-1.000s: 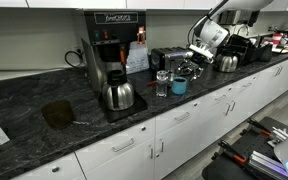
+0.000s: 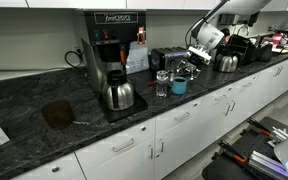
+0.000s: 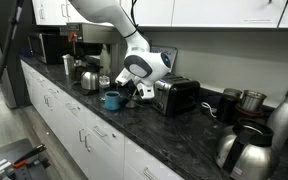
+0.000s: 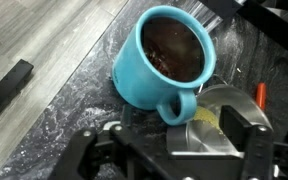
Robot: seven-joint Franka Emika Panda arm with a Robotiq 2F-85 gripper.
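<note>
A light-blue mug [image 4: 144,72] with something dark brown inside stands on the counter, its handle toward my gripper. Beside the handle, a metal cup [image 4: 227,100] has something yellow inside; the fingers partly cover it. My black fingers are spread apart at the bottom of the wrist view, with no clear grip on anything. From outside, the mug [image 2: 179,87] sits near the counter's front edge, with the arm [image 2: 206,38] bent down behind it. In the other exterior view, the mug [image 3: 112,101] appears just left of the lowered hand.
A toaster [image 3: 174,94] stands close behind the arm. A clear glass [image 2: 162,84], a coffee maker [image 2: 114,50] and a steel carafe [image 2: 118,94] occupy the counter to the left. Something orange [image 4: 260,96] shows beside the metal cup.
The hand has shifted slightly left and lower over the last second in the exterior view. The mug stays in the same place.
</note>
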